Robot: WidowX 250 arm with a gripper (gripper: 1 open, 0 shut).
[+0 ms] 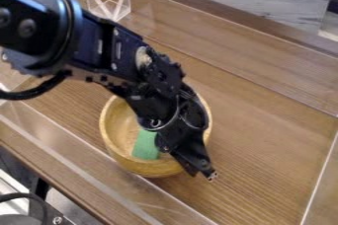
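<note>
A wooden bowl (117,135) stands on the wooden table, with a green object (146,145) lying inside it. My black gripper (199,166) reaches down over the right part of the bowl, its fingertips near or past the right rim. The arm hides much of the bowl's upper part and its right side. Whether the fingers hold anything, and how far apart they are, is hard to tell.
Bare tabletop (264,130) spreads to the right and behind. A clear angular object (109,2) is at the back left, a grey wall behind. Black cables lie past the near left edge.
</note>
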